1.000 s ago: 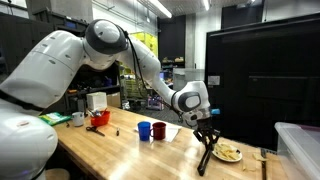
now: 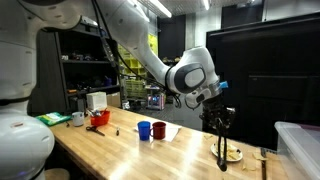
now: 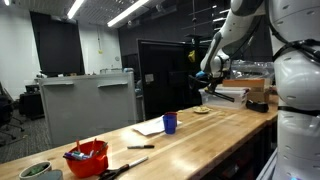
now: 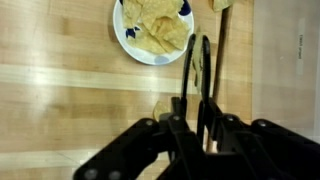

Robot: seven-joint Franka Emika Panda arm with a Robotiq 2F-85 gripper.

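Note:
My gripper [image 2: 218, 124] is shut on a long, thin dark tool [image 2: 222, 153], which hangs downward above the right part of the wooden table. In the wrist view the tool [image 4: 187, 68] appears as two narrow, parallel dark arms reaching forward from the gripper, perhaps tongs; its exact kind is unclear. A white plate with a dark-patterned rim [image 4: 123, 34] holds yellowish chips [image 4: 155, 22]. It lies just beyond the tool's far end in that view. In exterior view 2 the gripper [image 3: 205, 84] is small and far off.
Right of the plate lies a thin wooden strip [image 2: 264, 165], with a pale translucent bin [image 2: 300, 145] beyond. Blue cup [image 2: 144, 130] and red cup [image 2: 159, 130] stand farther left. A red basket [image 3: 86, 160] sits at the table's other end. The middle is largely clear.
My gripper has moved right and toward exterior camera 1, carrying the dark tool. The plate stays put.

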